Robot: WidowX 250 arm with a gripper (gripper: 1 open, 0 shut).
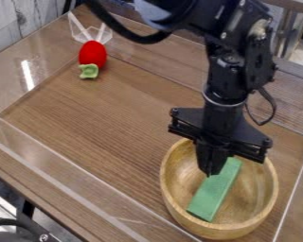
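Observation:
The black gripper [210, 161] points down into a wooden bowl [258, 203] at the lower right, shut, its fingertips at the upper end of a green rectangular block [211, 197] lying in the bowl. Whether it touches the block is unclear.
A red object [94, 54] with a green piece [88, 71] sits at the upper left of the wooden table [84, 132], near white wire-like shapes. The table's middle and left are clear. A dark cable crosses the lower left corner.

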